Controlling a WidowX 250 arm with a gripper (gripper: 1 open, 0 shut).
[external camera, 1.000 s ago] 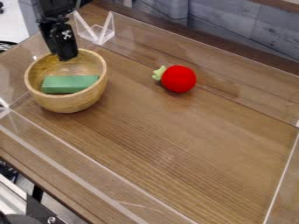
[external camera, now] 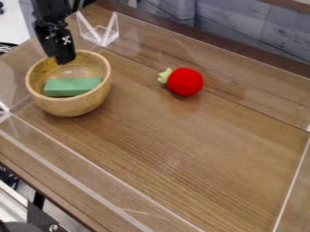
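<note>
A black gripper (external camera: 61, 50) reaches in from the top left, open, its tips low over the back rim of a wooden bowl (external camera: 91, 98). In the bowl lies a green block (external camera: 71, 85); whether anything else is under the gripper cannot be told. A red tomato-like object (external camera: 184, 82) with a pale green top lies on the wooden table (external camera: 206, 163) right of the bowl.
A white translucent basket-like object (external camera: 100, 29) stands just right of the gripper at the back. A grey edge (external camera: 278, 18) runs along the back right. The middle and front right of the table are clear.
The gripper has shifted slightly over the bowl's back rim; the bowl, green block and red object look much the same.
</note>
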